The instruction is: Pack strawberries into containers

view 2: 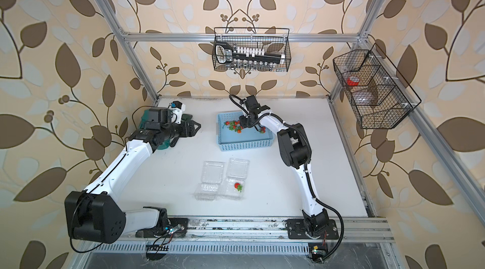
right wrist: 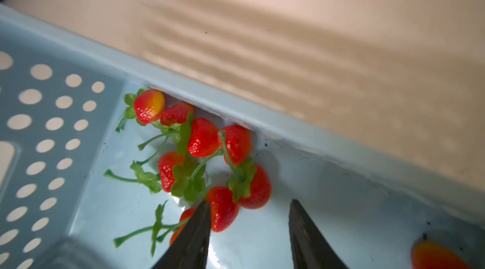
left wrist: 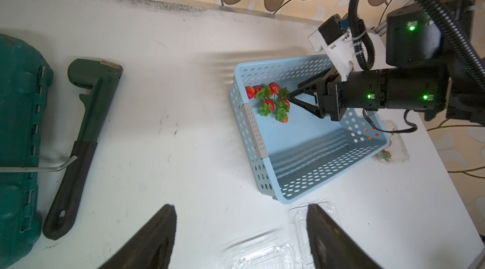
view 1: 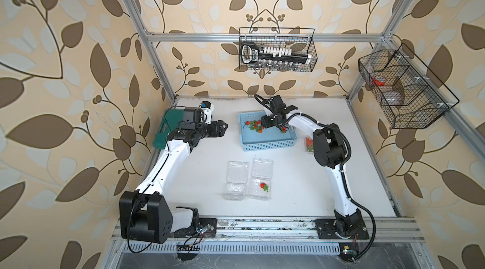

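Several red strawberries (right wrist: 203, 137) with green stems lie bunched at one end of the light blue basket (left wrist: 277, 178). Over that bunch my right gripper is open, one fingertip close to the nearest berries and nothing gripped. One more strawberry (right wrist: 437, 256) lies apart at the lower right of the right wrist view. In front of the basket are two clear containers with lids raised; the right container (view 1: 259, 194) holds one strawberry (view 1: 264, 186), while the left container (view 1: 234, 191) looks empty. My left gripper hangs open and empty above the table, left of the basket.
Another clear container (left wrist: 399, 150) with strawberries stands right of the basket, partly behind the right arm. A green case (left wrist: 17, 142) and a pipe wrench (left wrist: 86, 132) lie at the left. Table between wrench and basket is bare.
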